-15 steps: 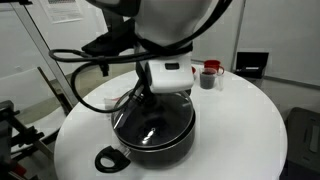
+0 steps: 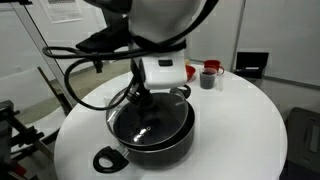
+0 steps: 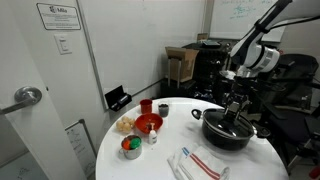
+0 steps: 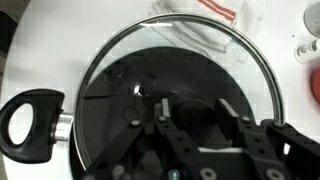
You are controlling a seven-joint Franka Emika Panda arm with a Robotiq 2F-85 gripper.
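Observation:
A glass lid [image 2: 132, 124] with a metal rim is over a black pot [image 2: 172, 154] with two side handles. In the wrist view, my gripper is shut on the dark knob at the middle of the lid [image 4: 110, 92]. The lid sits tilted and off-centre, toward the left in exterior view 1, and the pot's rim and dark inside show on the right. Whether the lid's edge still touches the pot is hard to tell. In exterior view 2, the pot [image 3: 222, 137] stands at the right side of the table beneath the arm.
A striped cloth [image 3: 198, 163] lies near the pot. Beyond it are a red bowl [image 3: 149, 123], a red mug [image 3: 146, 107], a dark cup [image 3: 164, 109] and a small pot of vegetables [image 3: 131, 147]. The white table [image 2: 240, 130] is clear right of the pot.
Held in my gripper, the lid has shifted left in exterior view 1 and more of the pot's right rim shows. The pot stays in place.

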